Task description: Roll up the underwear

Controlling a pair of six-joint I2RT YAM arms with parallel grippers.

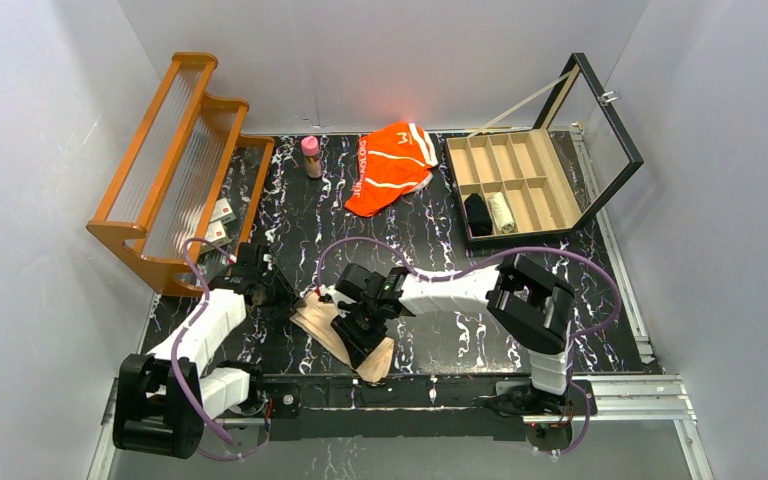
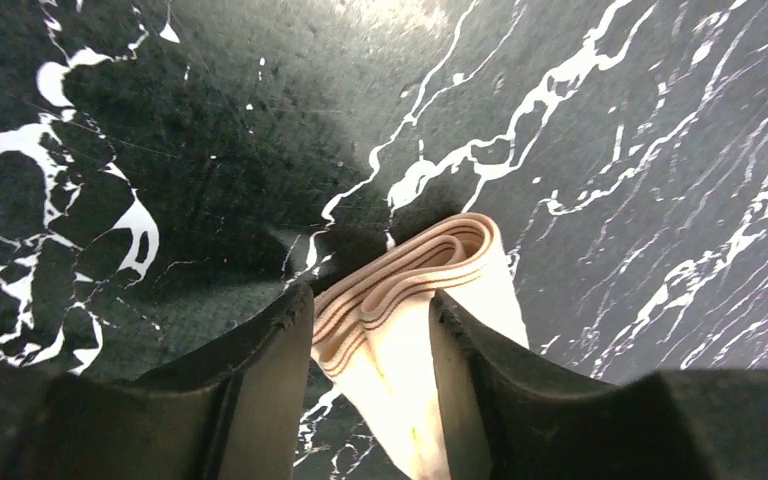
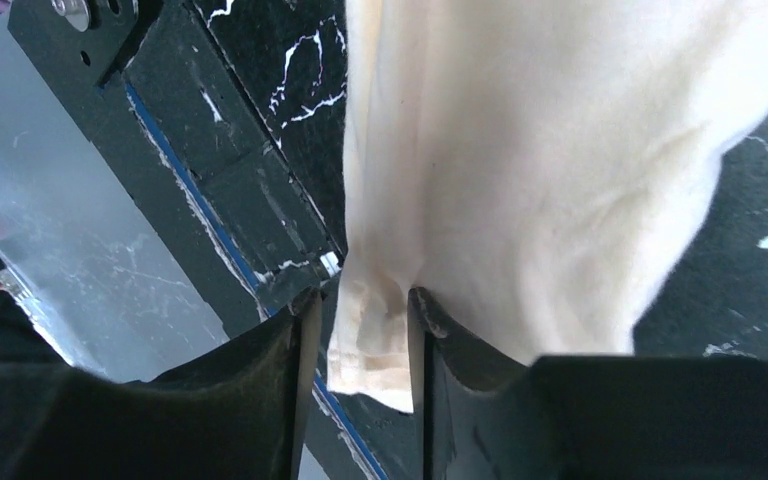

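The cream underwear [image 1: 323, 321] lies on the black marbled table near the front edge, folded into a long strip. In the left wrist view its layered, striped end [image 2: 425, 272] runs up between the fingers of my left gripper, which stands part open around it. My right gripper is at the strip's other end, also part open. A corner of the cloth [image 3: 385, 350] shows between and behind its fingers. From above, the right hand covers part of the strip.
An orange cloth [image 1: 392, 170] and a pink-capped bottle [image 1: 311, 157] are at the back. At the right is an open compartment box [image 1: 520, 165] holding a dark roll and a light roll. A wooden shelf [image 1: 150, 215] stands left. The table's front edge is close to the underwear.
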